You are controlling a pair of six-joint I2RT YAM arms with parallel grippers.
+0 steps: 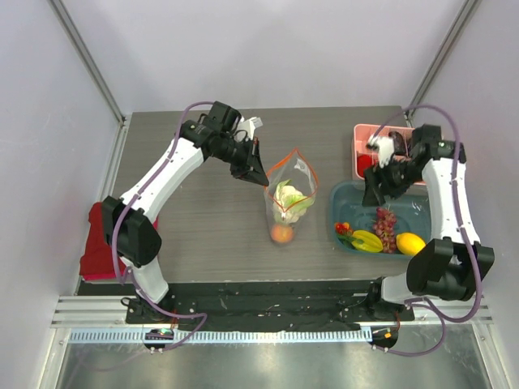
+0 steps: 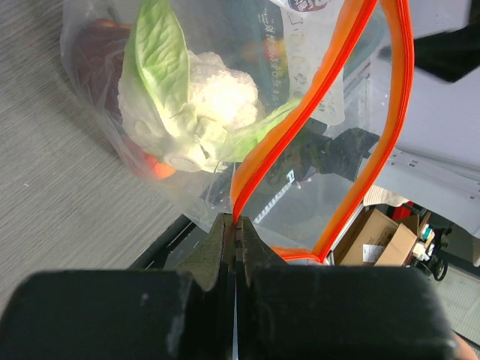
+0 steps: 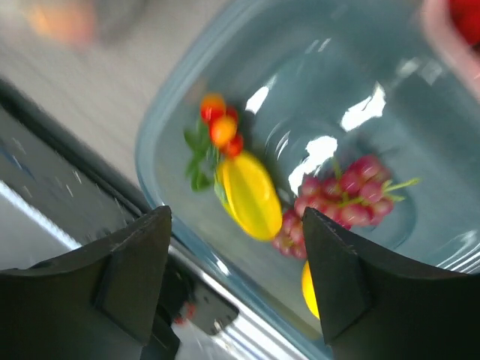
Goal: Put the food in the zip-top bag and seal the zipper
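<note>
The clear zip bag [image 1: 293, 177] stands open mid-table, holding a cauliflower [image 1: 289, 197] and a round orange item [image 1: 282, 233] at its bottom. My left gripper is shut on the bag's orange zipper edge at its left side. My right gripper, blurred in the top view, hangs open over the blue tray [image 1: 340, 243], which holds a yellow pepper or fruit [image 3: 251, 199], red grapes [image 3: 352, 195], small red and orange tomatoes [image 3: 223, 131] and a lemon [image 1: 409, 243].
A pink bin [image 1: 358, 146] with red items sits behind the blue tray. A red cloth [image 1: 97, 251] lies at the left edge. The table left of the bag is clear.
</note>
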